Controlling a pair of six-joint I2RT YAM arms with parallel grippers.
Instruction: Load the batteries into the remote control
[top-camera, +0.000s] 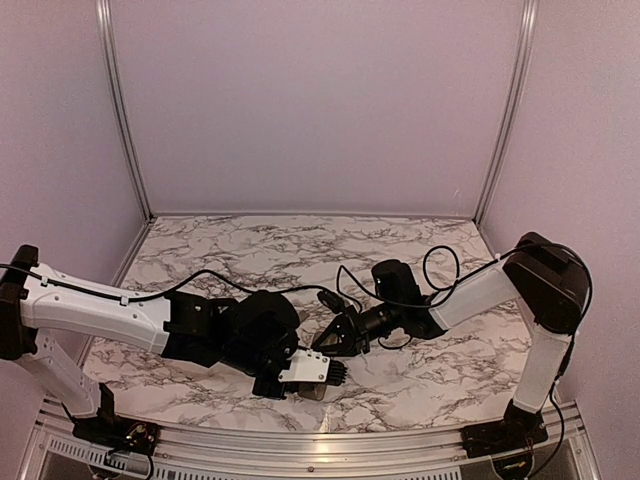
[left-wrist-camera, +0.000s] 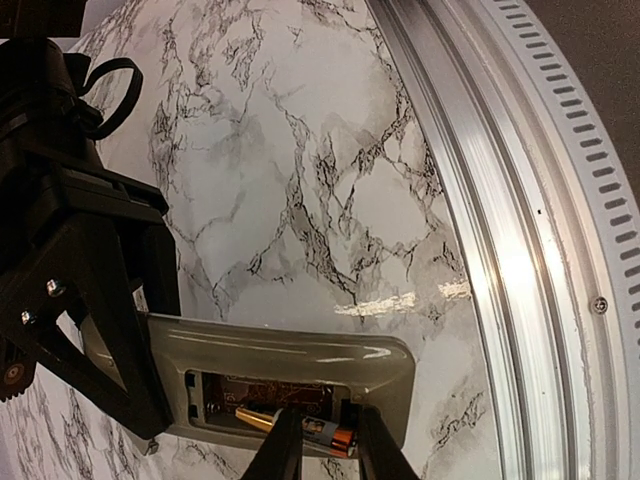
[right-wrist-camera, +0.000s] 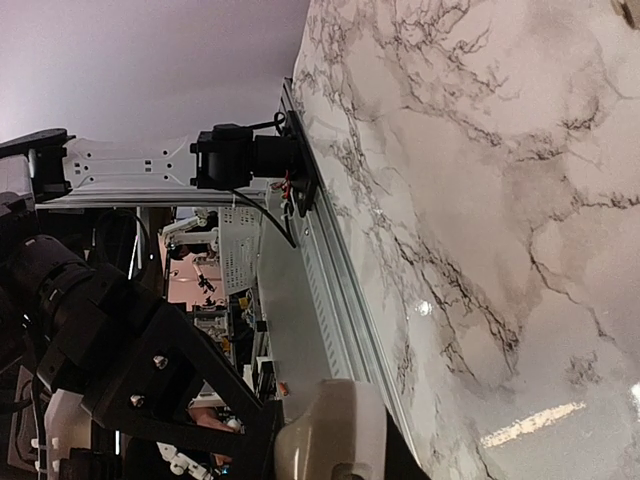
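Observation:
The grey remote control (left-wrist-camera: 260, 350) lies across the lower left wrist view, its battery compartment open, with a battery (left-wrist-camera: 322, 430) sitting tilted at it. My left gripper has its fingertips at that battery's end, shut on it. My right gripper is shut on the end of the remote, seen in the right wrist view and at the left of the left wrist view. In the top view both grippers meet at the front middle, largely hiding the remote.
The marble table (top-camera: 210, 250) is clear at the back. The aluminium front rail (left-wrist-camera: 460, 240) runs close beside the remote. A small flat object behind the grippers is mostly hidden in the top view.

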